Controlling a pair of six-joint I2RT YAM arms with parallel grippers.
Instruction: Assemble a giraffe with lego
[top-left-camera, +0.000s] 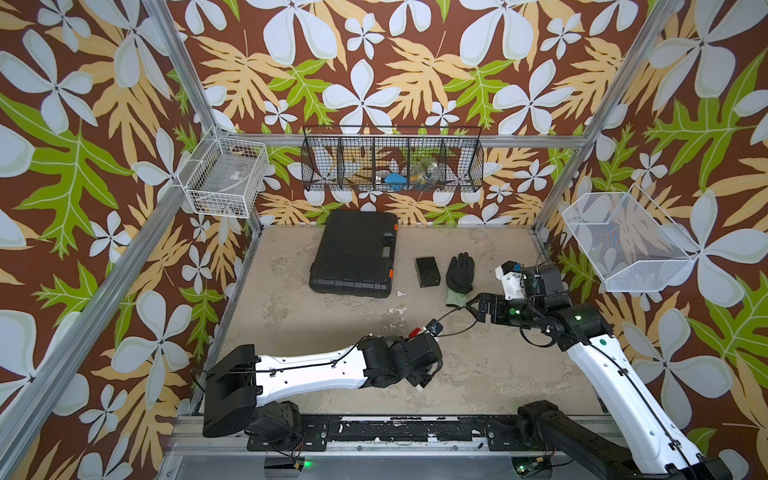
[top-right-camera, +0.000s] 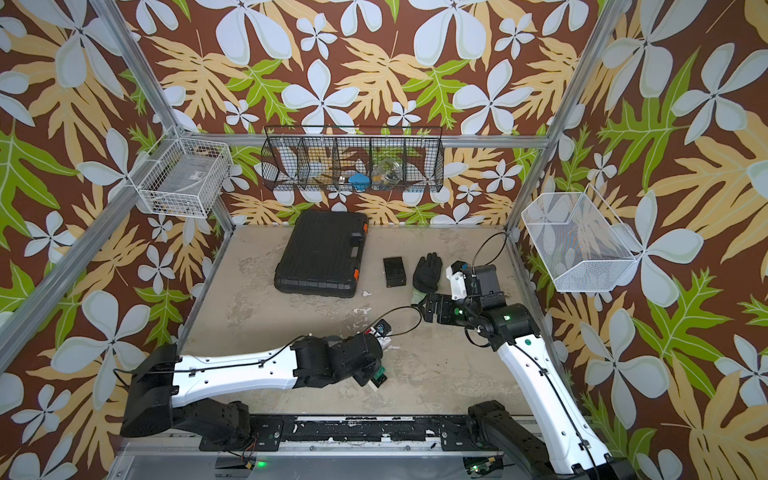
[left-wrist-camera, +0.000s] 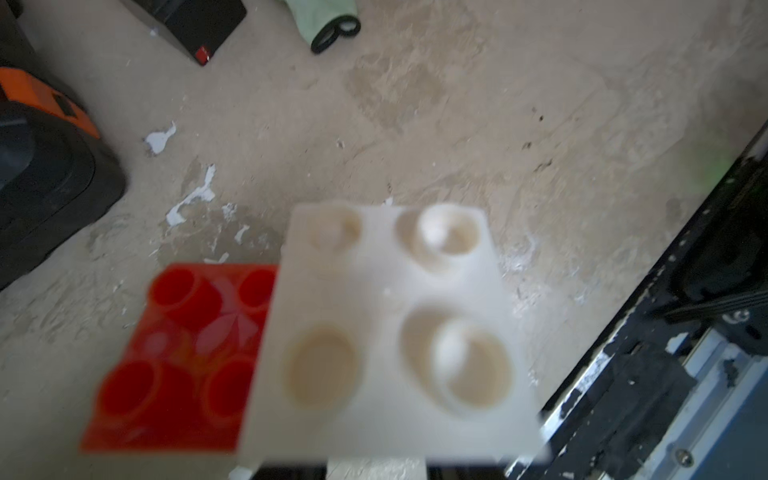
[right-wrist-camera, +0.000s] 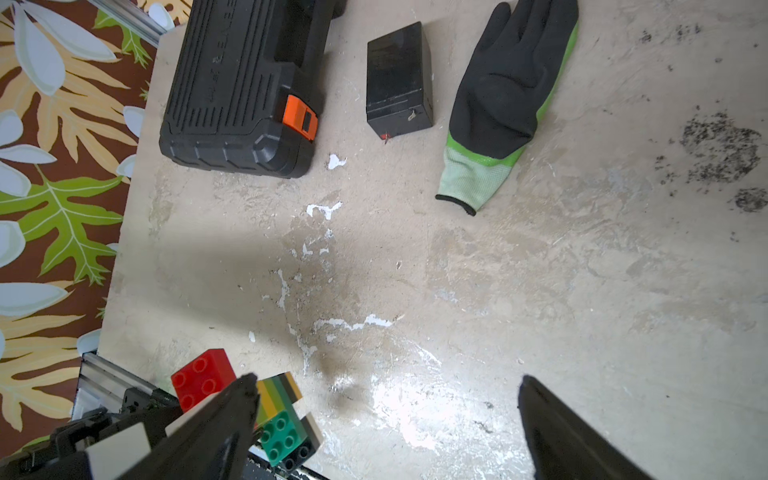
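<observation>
In the right wrist view a Lego assembly shows red (right-wrist-camera: 200, 380), yellow (right-wrist-camera: 276, 397) and green (right-wrist-camera: 281, 438) bricks, with dark ones at its far end. Its studs face up. My left gripper (top-left-camera: 428, 352) is shut on it above the table; the fingers are mostly hidden behind the bricks. Close to the left wrist camera are a blurred white brick (left-wrist-camera: 392, 312) and, beside it, the red brick (left-wrist-camera: 180, 360). My right gripper stands open over the table, to the right of the assembly, with nothing between its fingers.
A black case (top-left-camera: 354, 253), a small black box (top-left-camera: 428, 271) and a black-green glove (top-left-camera: 460, 273) lie toward the back. Wire baskets hang at the back (top-left-camera: 392, 164) and sides. The front right of the table is bare.
</observation>
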